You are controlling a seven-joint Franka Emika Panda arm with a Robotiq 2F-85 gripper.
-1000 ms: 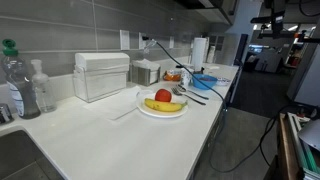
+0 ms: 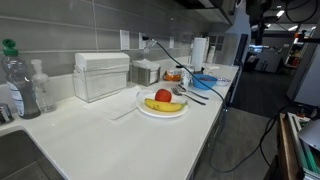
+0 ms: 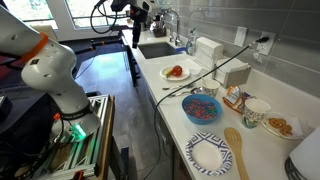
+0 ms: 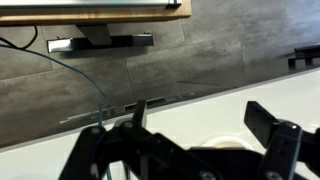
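Observation:
A white plate with a yellow banana and a round red fruit rests on the counter. The same plate stands near the sink in exterior view 2. High over the floor beside the counter's front edge, my gripper is well apart from the plate. In the wrist view the gripper is open, its fingers wide apart with nothing between them. A round pale rim, probably the plate, shows behind the gripper body, mostly hidden.
Along the counter are a blue bowl of small red pieces, a striped-rim plate, a wooden spoon and a mug. A white bin and soap bottles stand by the wall. Front-left counter is clear.
The arm part at the top right of exterior view 1 has shifted and turned somewhat. Objects on the counter have not moved.

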